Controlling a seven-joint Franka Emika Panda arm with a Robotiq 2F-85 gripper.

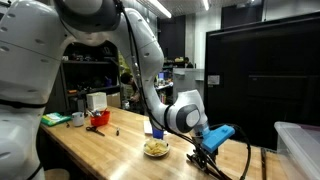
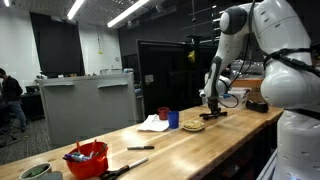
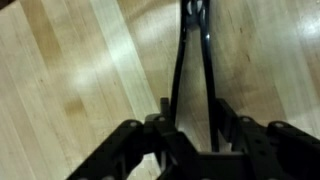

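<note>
A dark, long two-armed utensil that looks like tongs [image 3: 207, 62] runs up from my gripper in the wrist view. Its two arms come together near the top edge, with pale wood below. The fingers are shut with the lower part of this utensil between them. In exterior view 1 my gripper [image 1: 205, 152] hangs low over the right part of the table, and dark shapes there merge with the fingers. Exterior view 2 has the gripper [image 2: 213, 106] small and far off, just above the table.
A pale plate of yellow chips [image 1: 155, 147] stands left of the gripper. A blue cup [image 2: 173, 119], a dark red mug [image 2: 163, 112] and a white cloth [image 2: 152, 124] are behind it. The red basket [image 2: 87, 163] with utensils is in the foreground of exterior view 2. Open table [image 1: 105, 150] lies to the left.
</note>
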